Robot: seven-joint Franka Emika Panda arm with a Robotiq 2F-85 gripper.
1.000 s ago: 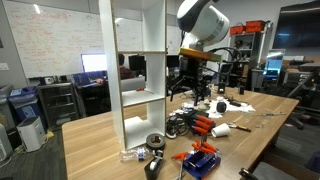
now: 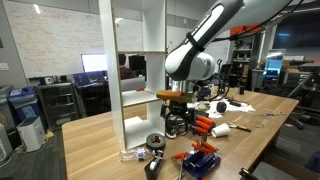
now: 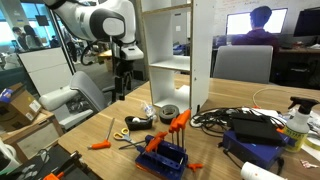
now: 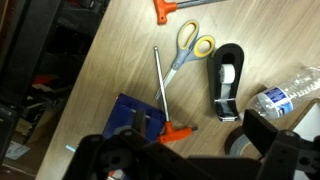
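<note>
My gripper is open over the table, its dark fingers wide apart and nothing between them. In exterior view 2 it hangs well above the tabletop, to the left of the shelf. Below it in the wrist view lie a black tape dispenser point(image 4: 226, 80), yellow-and-grey scissors point(image 4: 188, 45) and an orange-handled tool point(image 4: 175, 132) with a long thin shaft. A clear bottle point(image 4: 285, 95) lies on its side to the right. The blue bin point(image 4: 126, 112) is partly hidden behind the left finger.
A tall white shelf point(image 3: 175, 62) stands behind the table items. Upright orange handles point(image 3: 180, 122) rise from the blue bin. Dark cables point(image 3: 211, 118), a white mug point(image 3: 262, 172) and a spray bottle point(image 3: 298, 120) occupy the right side. Bare wood point(image 2: 88, 140) shows at the left.
In exterior view 1 the arm has come down and moved to the left, with its gripper now lower in front of the shelf. The table items have not visibly moved.
</note>
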